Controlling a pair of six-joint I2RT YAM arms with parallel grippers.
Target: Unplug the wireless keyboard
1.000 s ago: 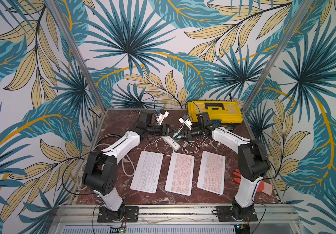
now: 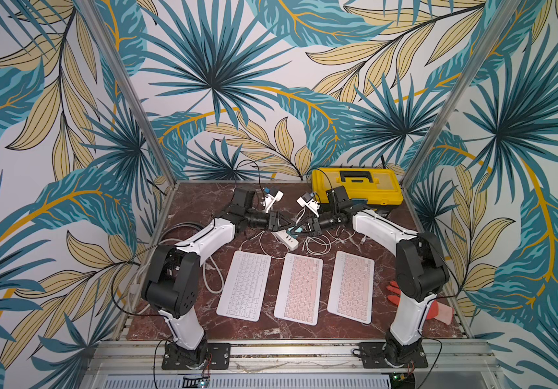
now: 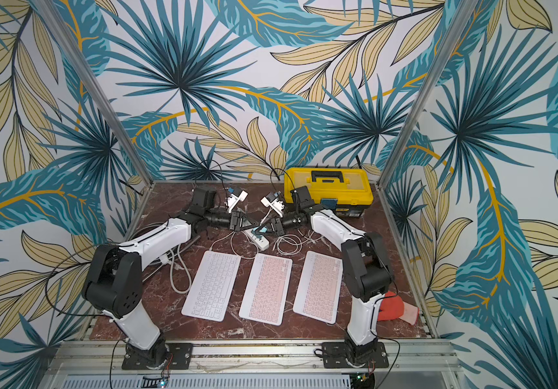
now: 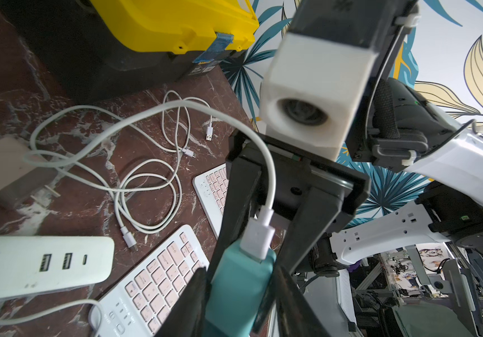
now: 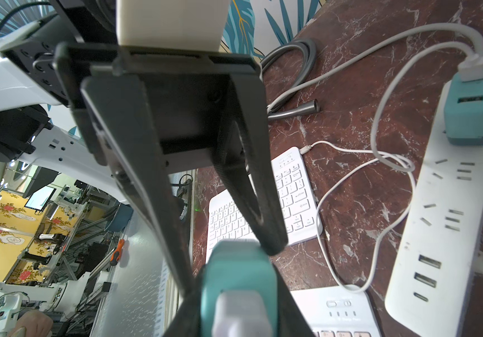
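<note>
My left gripper (image 2: 282,227) and right gripper (image 2: 304,230) meet above the power strip (image 5: 437,224). Between them is a teal charger (image 4: 238,292) with a white cable plug (image 4: 258,238) in it, in the space between both sets of fingers; how firmly either holds it is unclear. On the strip a second teal charger (image 5: 471,109) carries a white plug (image 5: 474,67). Three white keyboards lie in front: a white-keyed one (image 2: 242,285), a pink-keyed middle one (image 2: 297,288) and a pink-keyed right one (image 2: 350,287). A cable runs into the white-keyed one's edge.
A yellow toolbox (image 2: 356,184) stands at the back right, with loose white cables and a beige charger (image 4: 11,168) near it. A grey hose lies at the left. A red glove (image 3: 389,304) lies at the right edge.
My left arm has shifted slightly right, bringing its gripper closer to the right gripper. My right arm looks nearly unchanged.
</note>
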